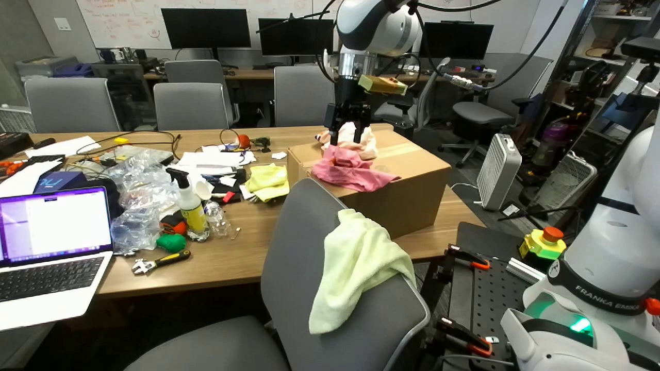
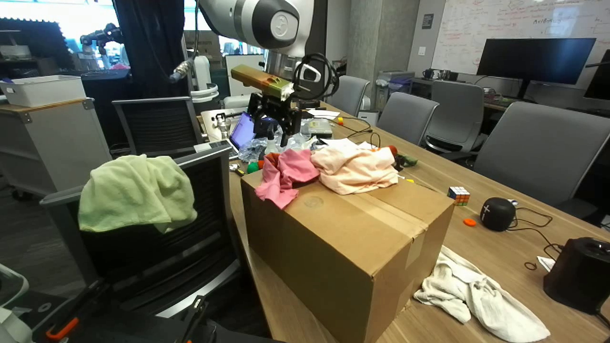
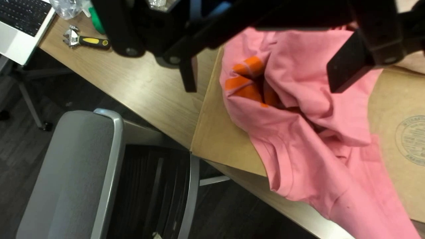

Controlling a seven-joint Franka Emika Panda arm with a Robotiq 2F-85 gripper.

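Note:
A crumpled pink cloth [image 3: 302,119] with orange marks in its folds lies on a cardboard box [image 2: 343,228], part of it hanging over the box's edge. Beside it on the box rests a peach cloth [image 2: 357,166]. Above the pink cloth my gripper stands open, fingers wide apart and nothing between them. Exterior view 1 has the gripper [image 1: 346,141] low over the two cloths; whether a fingertip touches the fabric is unclear. A pale green towel [image 1: 359,266] drapes over the back of a grey chair [image 1: 291,247].
A yellow cloth [image 1: 267,181], a spray bottle [image 1: 193,210], plastic bags [image 1: 139,198], a wrench [image 1: 161,262] and a laptop [image 1: 52,247] crowd the table's left. A white cloth [image 2: 480,297] lies beside the box. Most of the box top is bare.

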